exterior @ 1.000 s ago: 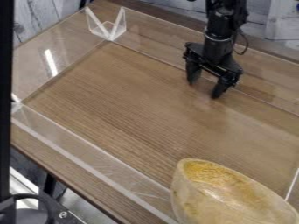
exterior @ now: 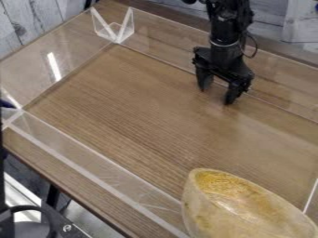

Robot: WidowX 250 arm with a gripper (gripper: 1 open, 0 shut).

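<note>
The black robot arm stands at the back right of the wooden tray, its gripper low over the wood floor. The fingers are dark and small, and what lies between them, if anything, is too small to tell.
A large yellow bowl fills the front right corner. A white wire-like corner piece is at the back left. The middle and left of the wooden floor are clear. Dark round objects sit at the lower left edge.
The arm has shifted slightly to the left since a second ago. The bowl has not moved.
</note>
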